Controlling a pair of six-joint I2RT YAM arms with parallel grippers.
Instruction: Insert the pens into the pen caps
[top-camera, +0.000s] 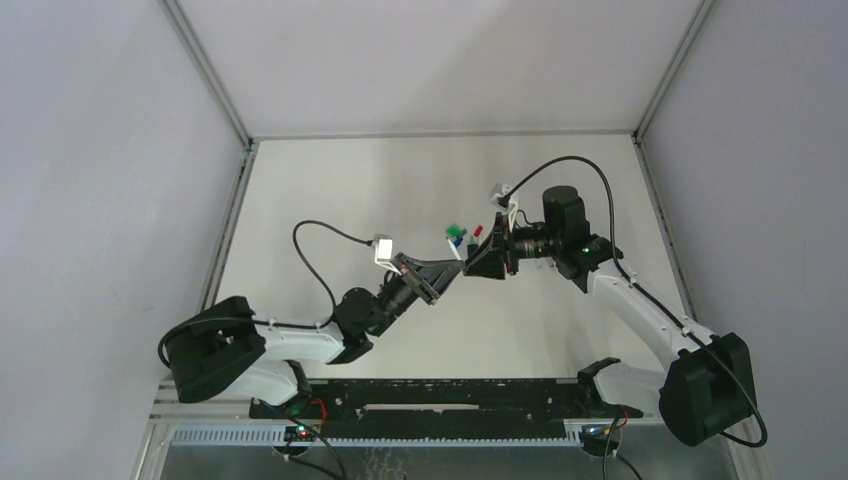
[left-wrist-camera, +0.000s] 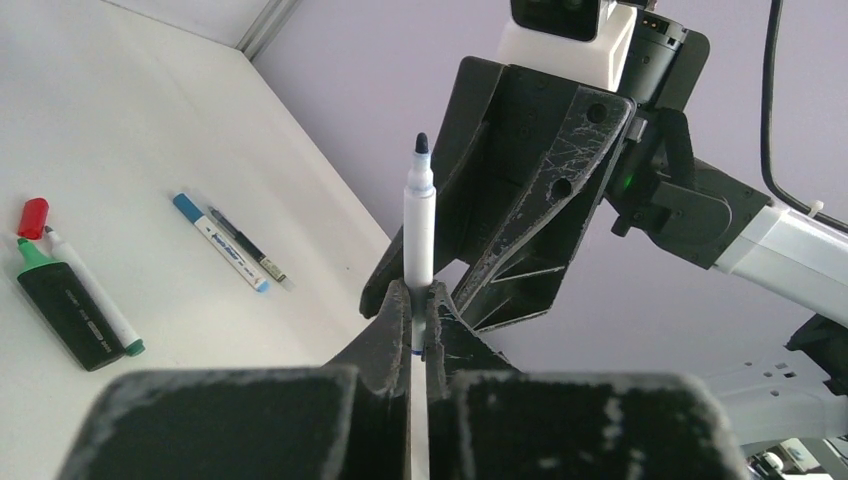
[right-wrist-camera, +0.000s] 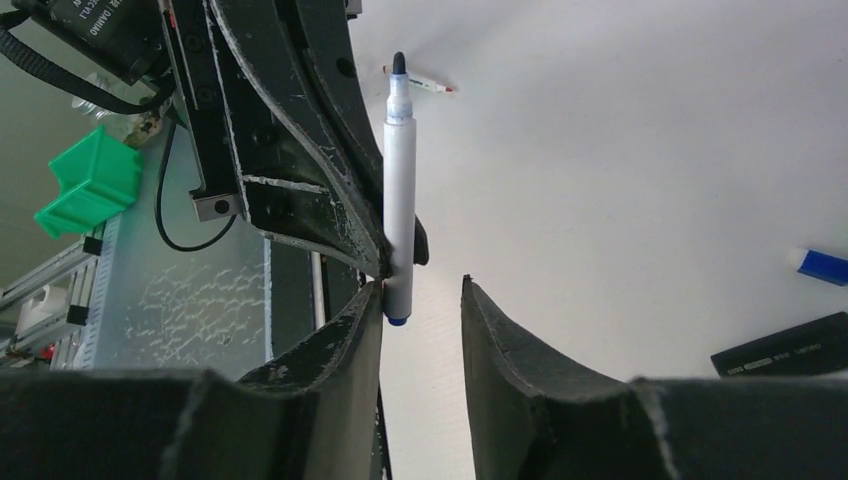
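A white marker (left-wrist-camera: 419, 235) stands nearly upright, its dark uncapped tip up and a blue end below. My left gripper is shut on its lower part. Facing it, my right gripper is part open; in the right wrist view the marker (right-wrist-camera: 399, 190) shows close to its left finger, and contact cannot be told. Both grippers nearly meet above the table in the top view. On the table in the left wrist view lie a red cap (left-wrist-camera: 33, 218), another white marker (left-wrist-camera: 100, 292) and a dark green-tipped marker (left-wrist-camera: 72, 318). A blue cap (right-wrist-camera: 826, 266) shows at far right in the right wrist view.
Farther off lie a blue-capped marker (left-wrist-camera: 220, 240) and a slim dark pen (left-wrist-camera: 250, 246). A small red-tipped pen (right-wrist-camera: 428, 83) is on the table in the right wrist view. Most of the white table (top-camera: 330, 200) is bare.
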